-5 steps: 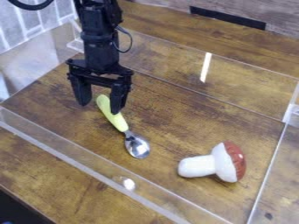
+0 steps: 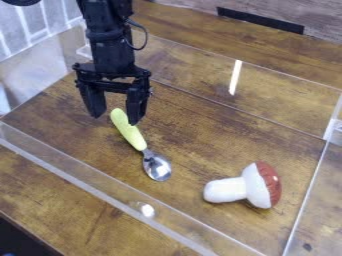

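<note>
My black gripper [image 2: 112, 100] hangs at upper left with its two fingers spread open, just above and behind the handle of a spoon [image 2: 127, 130]. The spoon has a pale yellow-green handle and a silver bowl pointing toward the lower middle. The top end of the spoon's handle shows between the fingertips. A white toy mushroom with a red top [image 2: 245, 187] lies on its side at the lower right.
The wooden table [image 2: 227, 120] is bounded by clear edging. The middle and right of it are mostly bare. A small white mark sits near the front, and a white strip near the back right.
My gripper has shifted slightly left and appears a little higher. The spoon and the mushroom have not moved.
</note>
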